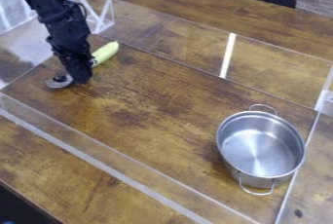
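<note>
The black gripper (81,72) is low over the left side of the wooden table, its tip down by a metal spoon-like utensil (56,83). Whether its fingers hold any of it is too small to tell. A pale yellow-green elongated object (105,54) lies just behind the gripper, partly hidden by it.
A steel pot (260,150) with two handles stands at the lower right. The middle of the table (156,121) is bare. Clear strips or panel edges run along the table's sides.
</note>
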